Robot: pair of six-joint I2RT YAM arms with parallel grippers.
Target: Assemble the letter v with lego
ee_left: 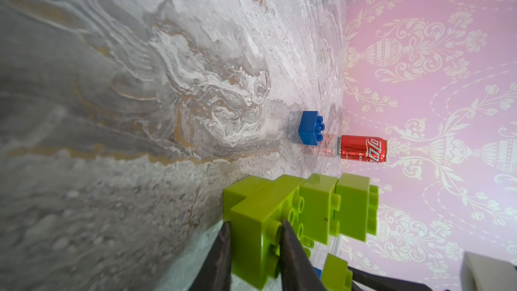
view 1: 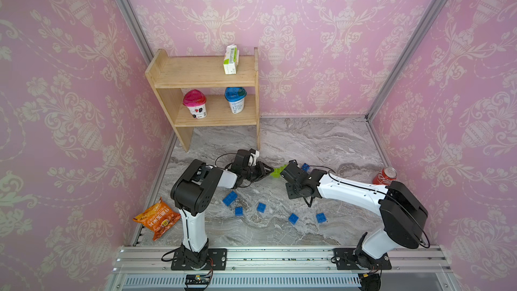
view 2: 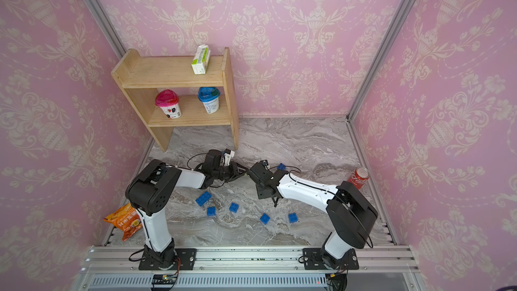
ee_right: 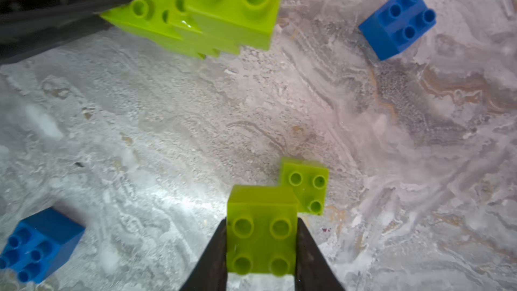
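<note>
In the left wrist view my left gripper is shut on a green brick assembly of staggered pieces, low over the marble table. The same assembly shows at the upper left of the right wrist view, beside the left gripper's dark fingers. My right gripper is shut on a green brick, its studs facing the camera. Just beyond that lies a loose green brick, partly hidden by the held one.
Several blue bricks lie scattered across the table. A red can stands at the right, a wooden shelf at the back left and an orange bag at the front left. The back right is clear.
</note>
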